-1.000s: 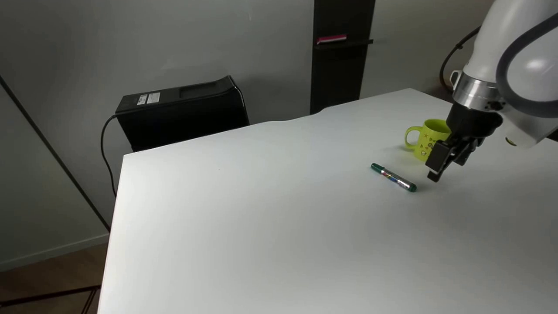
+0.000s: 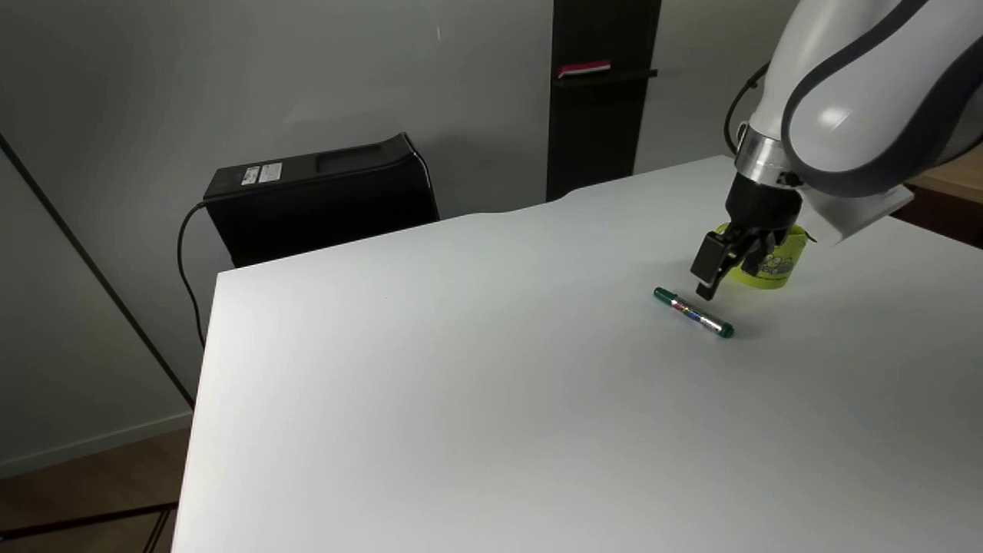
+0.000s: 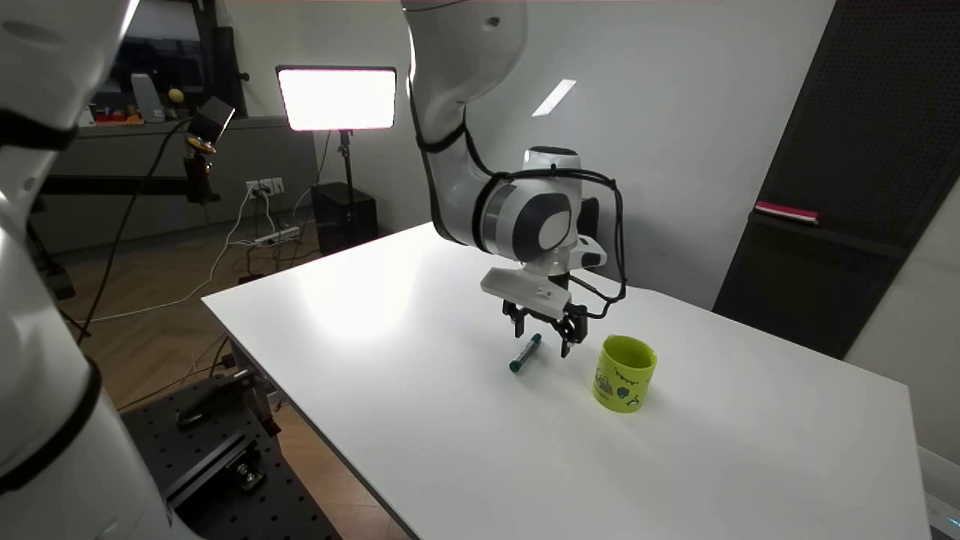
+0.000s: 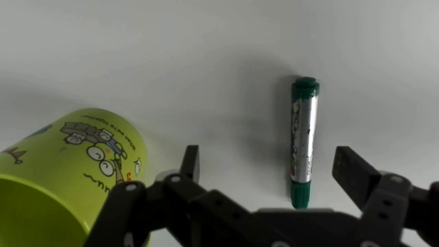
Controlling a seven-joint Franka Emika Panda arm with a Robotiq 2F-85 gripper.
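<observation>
A marker (image 4: 303, 140) with green ends and a silver printed barrel lies flat on the white table. In the wrist view it runs lengthwise between my gripper's (image 4: 267, 164) spread fingers, closer to the right one, and touches neither. The gripper (image 3: 544, 338) is open and empty, hanging above the tabletop just by the marker (image 3: 526, 352). A lime-green mug (image 3: 625, 373) stands upright to the right in exterior view 2, apart from the marker. Exterior view 1 shows the mug (image 2: 774, 267) partly hidden behind the gripper (image 2: 711, 276). Its handle is out of sight there.
The white table (image 2: 415, 396) is bare apart from the mug and marker, with wide free room left of them in exterior view 1. Beyond the table's back edge stands a black box-shaped device (image 2: 322, 198). A bright lamp panel (image 3: 337, 98) stands farther off.
In exterior view 1 my gripper has moved left, from right of the marker to beside it, now covering more of the mug. The marker and mug have stayed in place.
</observation>
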